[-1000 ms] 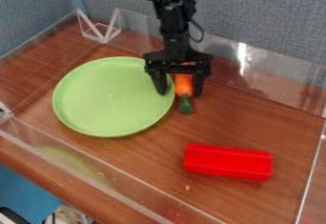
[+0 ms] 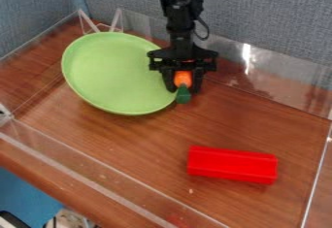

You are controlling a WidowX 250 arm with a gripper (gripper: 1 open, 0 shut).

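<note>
My black gripper [image 2: 183, 69] is lowered at the right edge of a green plate [image 2: 111, 72], shut on an orange toy carrot [image 2: 183, 80] whose green top [image 2: 183, 95] points toward the front. The carrot is partly hidden by the fingers, beside or just at the plate's rim.
A red block [image 2: 232, 165] lies at the front right on the wooden table [image 2: 143, 159]. Clear walls edge the table, with a white wire shape behind the plate. The middle front of the table is clear.
The green plate has shifted up toward the back and slightly right. The gripper and carrot have moved slightly higher in the picture, along with the carrot's green top.
</note>
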